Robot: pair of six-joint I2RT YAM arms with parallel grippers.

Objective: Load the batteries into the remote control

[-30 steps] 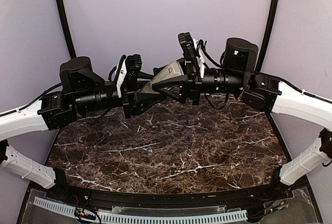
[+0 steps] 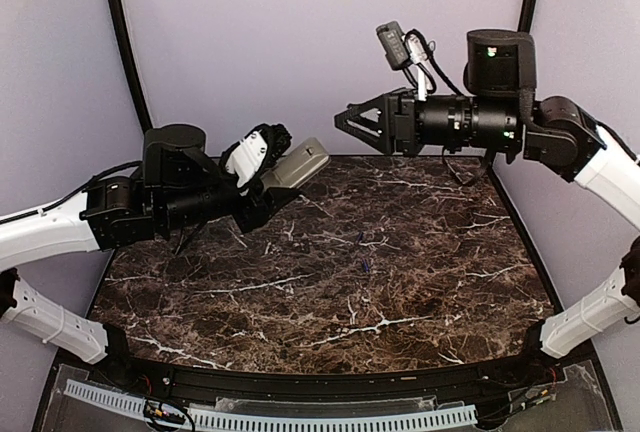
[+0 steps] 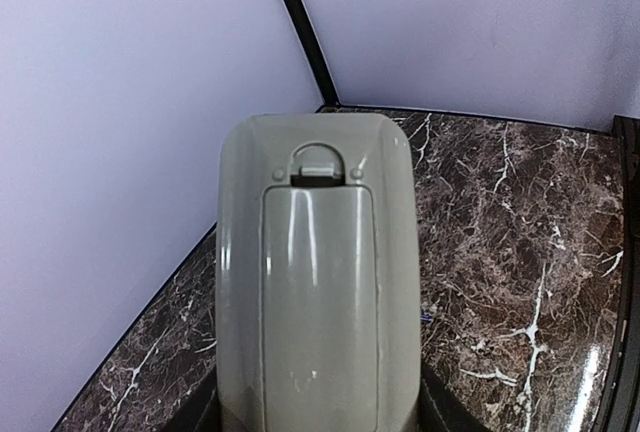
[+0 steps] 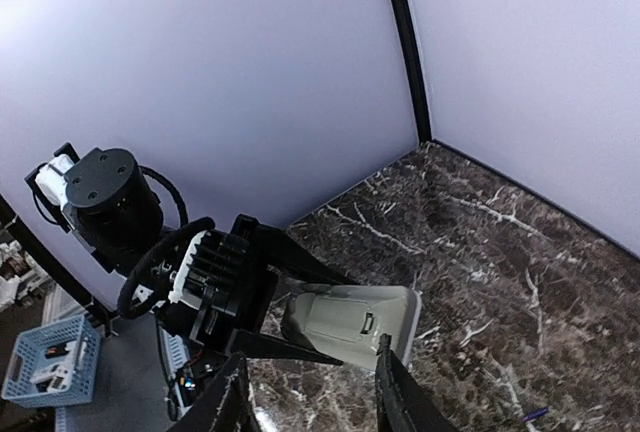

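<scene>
The grey remote control (image 2: 303,162) is gripped by my left gripper and hangs tilted above the table. In the left wrist view its back faces the camera, with the battery cover (image 3: 318,302) in place and a latch (image 3: 317,164) at the top. To the right of the remote and clear of it, my right gripper stands part open, nothing between its fingers. Two small blue batteries (image 2: 366,266) (image 2: 361,238) lie on the table near its middle. One blue battery (image 4: 535,414) shows at the right wrist view's lower edge.
The dark marbled table (image 2: 400,302) is otherwise bare, with wide free room around the batteries. Pale walls (image 2: 330,52) enclose it at the back and sides. A blue basket (image 4: 45,362) stands off the table.
My right gripper has let go of the remote and moved right and up, away from it. The left gripper has turned and lifted slightly with the remote. The batteries have not moved.
</scene>
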